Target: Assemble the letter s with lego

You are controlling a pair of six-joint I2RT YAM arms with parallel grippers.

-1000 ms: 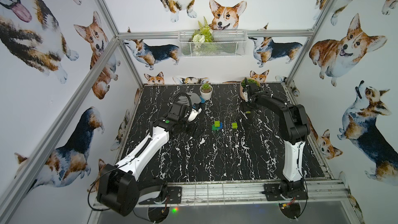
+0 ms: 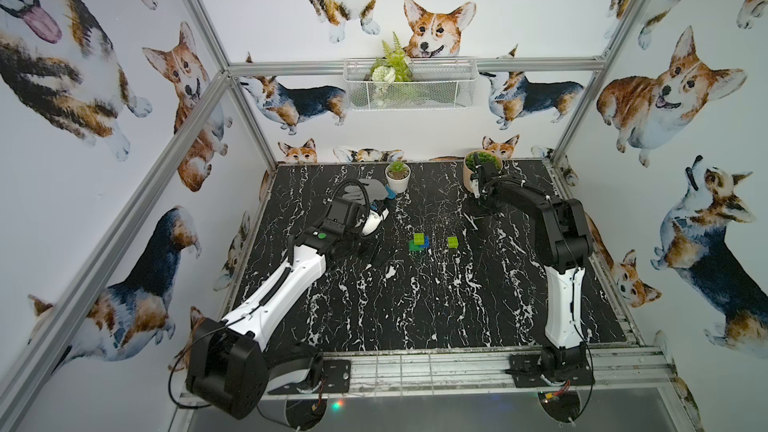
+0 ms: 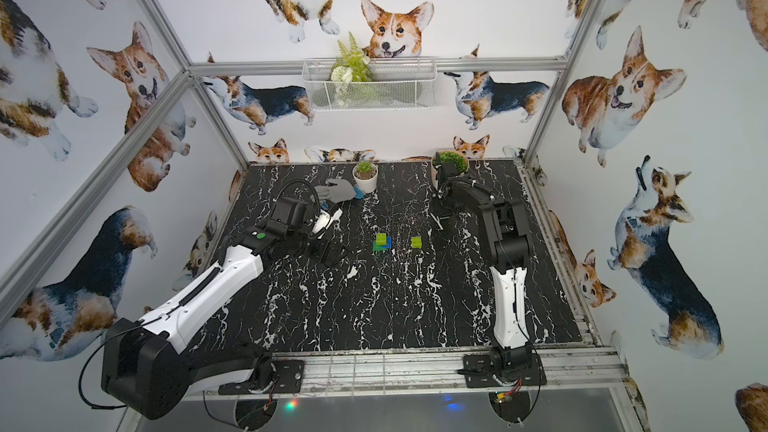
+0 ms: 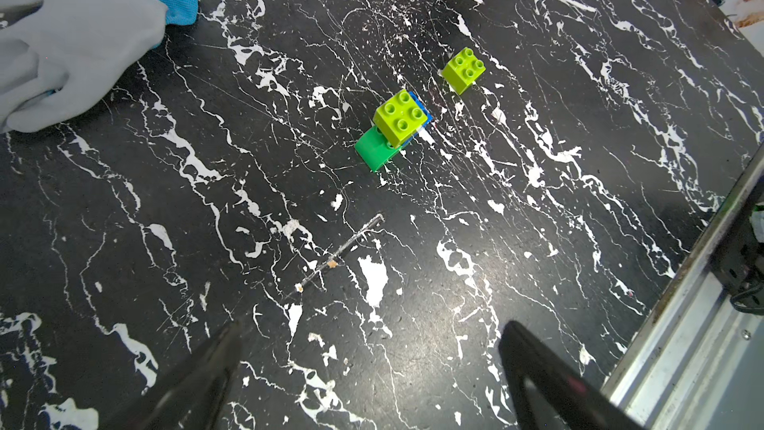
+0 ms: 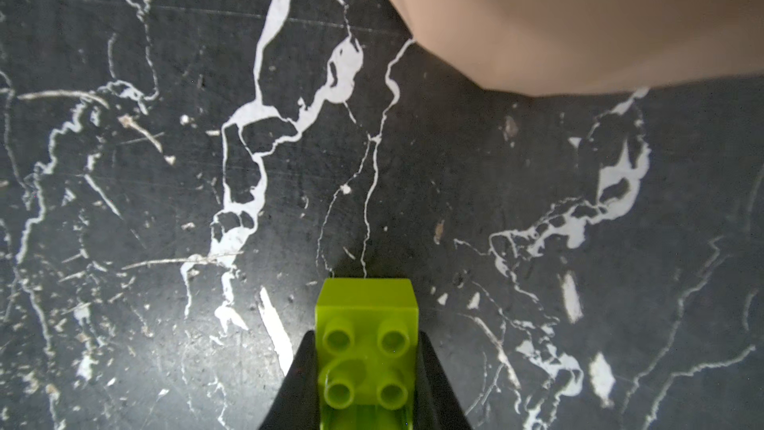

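Note:
At mid-table stands a small stack: a lime brick on top, a green brick and a blue brick beneath it. Just right of the stack lies a loose lime brick, studs up. In the right wrist view, another lime brick sits between the fingers of my right gripper, which is shut on it close to the table surface. My left gripper stands open and empty above the table, left of and nearer the front than the stack.
A pinkish pot stands right beside my right gripper at the back. Grey gloves and a white pot with a small plant are at the back left. The front of the table is clear.
The right gripper has shifted slightly. A second ago the lime brick showed under it in the top left view; now it is hidden there. The left arm and the stack look unmoved.

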